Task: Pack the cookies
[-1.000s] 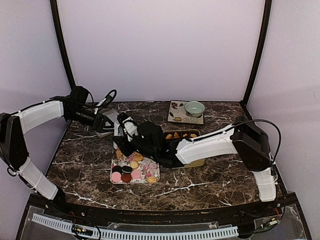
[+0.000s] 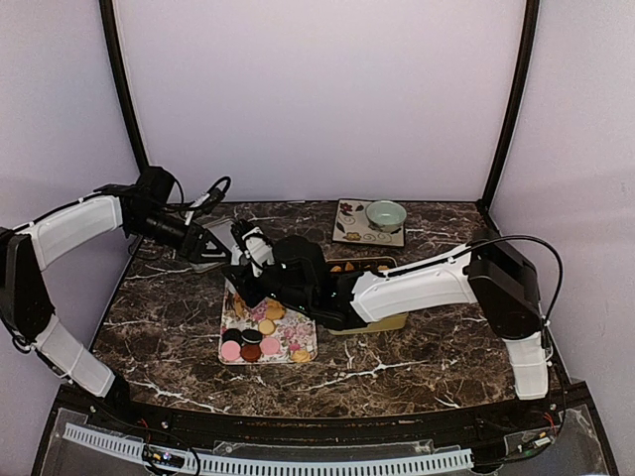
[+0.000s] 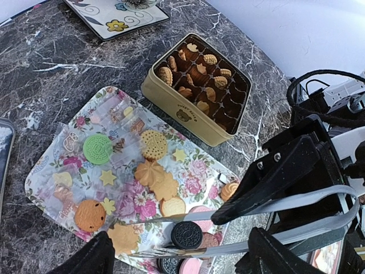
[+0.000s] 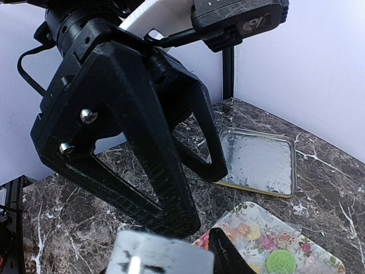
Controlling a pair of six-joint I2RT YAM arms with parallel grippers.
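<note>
Silver tongs [image 3: 274,205] lie between the fingers of my right gripper, tips pointing left over the cookies in the left wrist view. Their bent end [image 4: 162,254] looms blurred at the bottom of the right wrist view. A beige flower-shaped cookie [image 3: 122,238] shows by the tips; whether they touch it I cannot tell. My left gripper stands open with its fingers wide apart over the floral mat [image 3: 43,171]. Loose cookies cover that mat, including a green one [image 3: 98,148] and a dark one [image 3: 186,234]. The cookie tin [image 3: 185,114] has compartments, several filled, some bare.
A silver tray lies on the marble table at the far left. Toward the back stands a pale green bowl [image 2: 386,215] on a patterned board [image 2: 350,223]. Both grippers are close together above the mat. The front of the table is clear.
Over the last second both arms shift only slightly. The left gripper rises a little away from the mat, and the right gripper moves slightly. The tin, bowl and tray stay put.
</note>
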